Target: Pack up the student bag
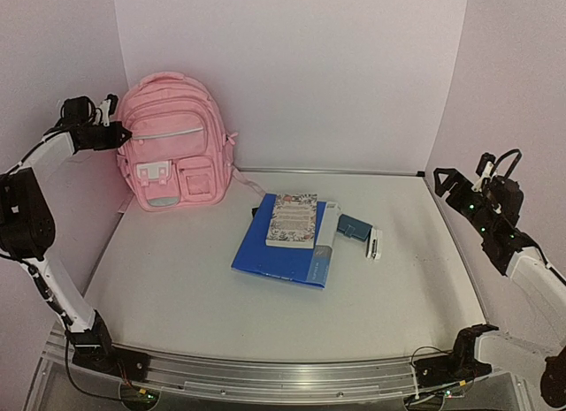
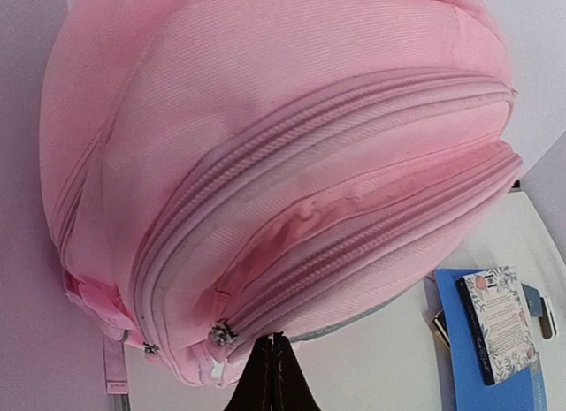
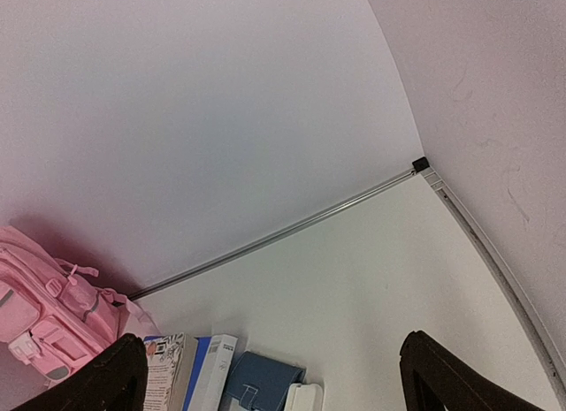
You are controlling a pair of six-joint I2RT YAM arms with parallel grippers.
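The pink backpack [image 1: 172,150] stands upright at the back left, against the walls. My left gripper [image 1: 128,135] is at its left side, level with the upper front pocket. In the left wrist view its fingers [image 2: 259,376] are together just beside a metal zipper pull [image 2: 222,332]; whether a thin tab is between them is hidden. A patterned book [image 1: 292,221] lies on a blue folder [image 1: 265,258] mid-table. To their right are a dark blue case [image 1: 355,227] and a small white item [image 1: 374,244]. My right gripper hangs open and empty at the far right.
White walls [image 1: 292,75] enclose the back and both sides. A pink strap [image 1: 248,181] trails from the bag toward the folder. The table [image 1: 177,296] is bare at the front and on the right.
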